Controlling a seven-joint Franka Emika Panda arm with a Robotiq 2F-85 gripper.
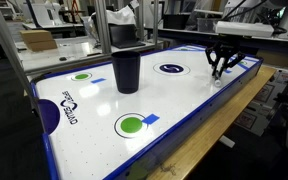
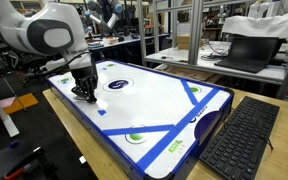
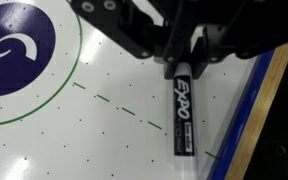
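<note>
In the wrist view an Expo marker (image 3: 184,125) with a black label lies below my gripper, its upper end between the fingers. The fingers are closed in on that end, so the gripper is shut on the marker. In exterior view 1 the gripper (image 1: 217,73) is low over the table's right side, with the marker (image 1: 217,83) small beneath it. Exterior view 2 shows the gripper (image 2: 88,94) near the table's left edge; the marker is hard to make out there.
A black cup (image 1: 127,72) stands upright on the white table (image 1: 94,110), well to the left of the gripper in exterior view 1. Clear surface lies between them. A keyboard (image 2: 242,138) rests just right of the table and a laptop (image 2: 249,50) beyond the table in exterior view 2.
</note>
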